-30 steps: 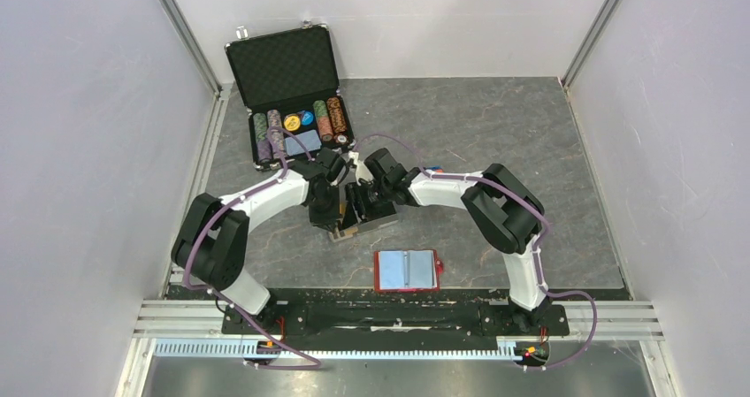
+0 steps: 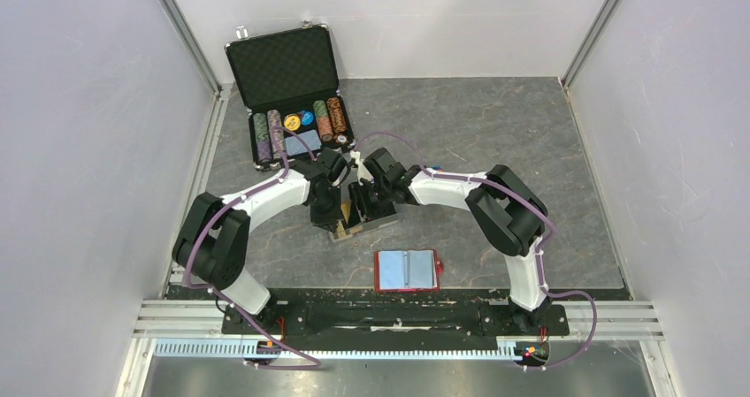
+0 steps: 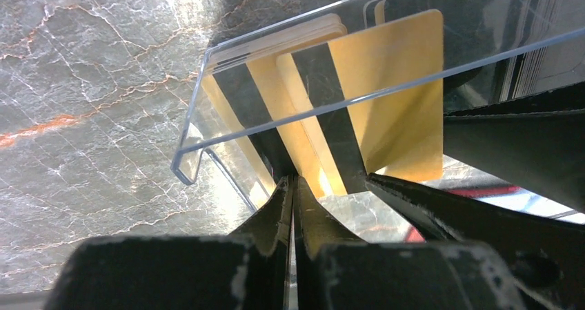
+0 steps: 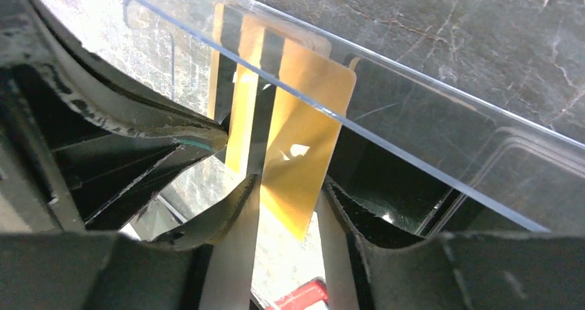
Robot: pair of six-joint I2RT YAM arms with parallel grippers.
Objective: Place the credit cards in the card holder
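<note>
The clear plastic card holder (image 2: 378, 223) lies mid-table under both grippers. In its left part, gold credit cards (image 3: 397, 82) with black stripes lean and overlap. Just at these cards' lower edge my left gripper is shut, with nothing seen between its fingertips. My right gripper stands open over the holder; the frontmost gold card (image 4: 307, 127) shows in and above the gap between its fingers. Whether the fingers touch that card I cannot tell. From above, the grippers hide much of the holder.
A red-edged tray with pale blue card stacks (image 2: 389, 269) sits near the front edge. At the back left stands an open chip case (image 2: 285, 70). Both grippers are very close together over the holder. The table's right side is clear.
The right arm's elbow has shifted slightly right, and its gripper has come slightly right over the holder. More gold card shows between the two grippers. The left arm has hardly moved.
</note>
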